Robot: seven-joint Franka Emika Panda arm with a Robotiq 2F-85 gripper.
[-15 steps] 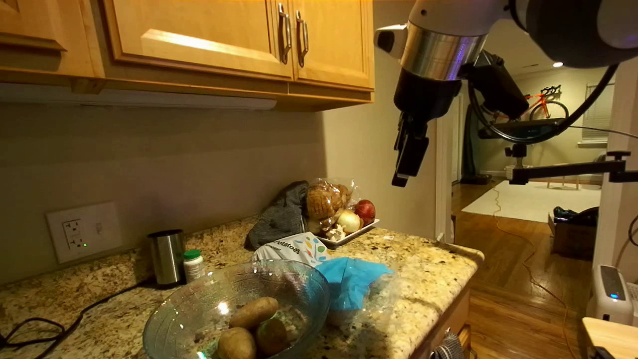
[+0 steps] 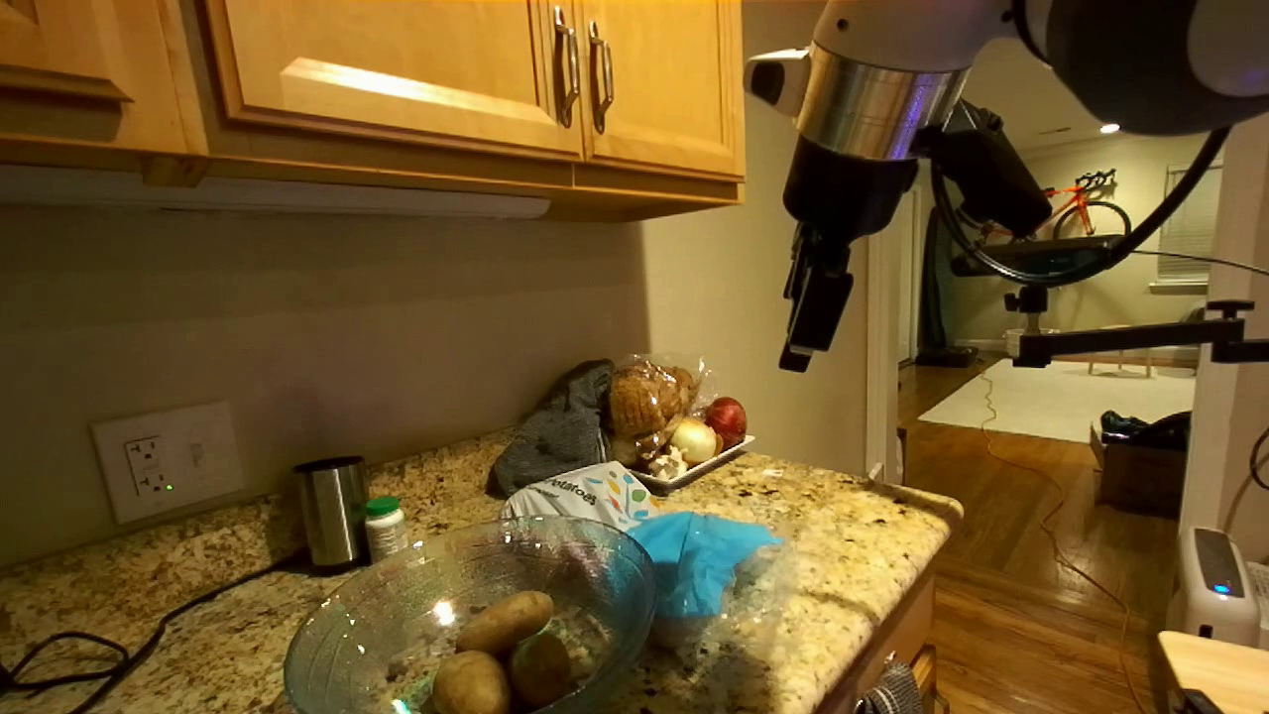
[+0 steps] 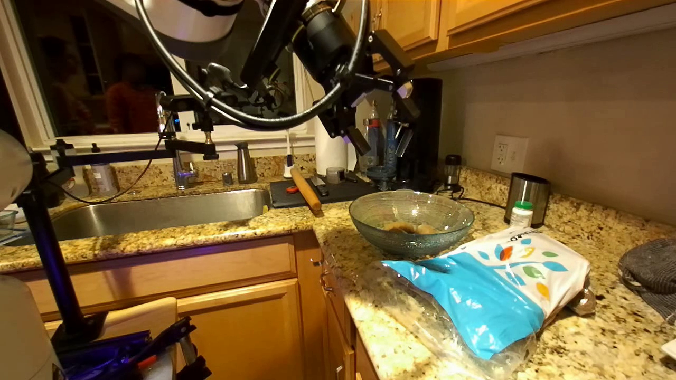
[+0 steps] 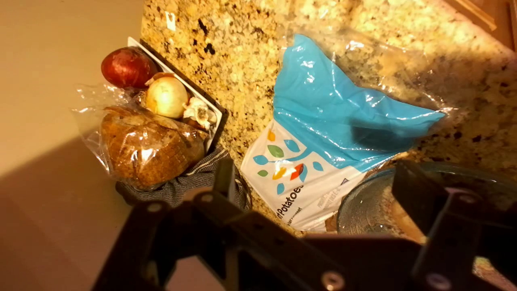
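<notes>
My gripper [image 3: 383, 145] hangs in the air above the counter, its two fingers spread and nothing between them. Under it in the wrist view lies a blue and white potato bag [image 4: 334, 126], crumpled, with a clear plastic end. A glass bowl [image 2: 345, 631] stands beside the bag and holds three potatoes visible in exterior view 1, one of them an oblong potato [image 2: 506, 620]. In the wrist view, one of my fingers partly covers the bowl.
Against the wall sit a tray with a red onion [image 4: 128, 67], a yellow onion [image 4: 166, 96] and bagged bread [image 4: 150, 145], by a dark cloth [image 2: 553, 434]. A steel canister [image 2: 333, 512] and a green-capped bottle [image 2: 386, 528] stand behind the bowl. Cabinets [image 2: 404, 71] overhang the counter.
</notes>
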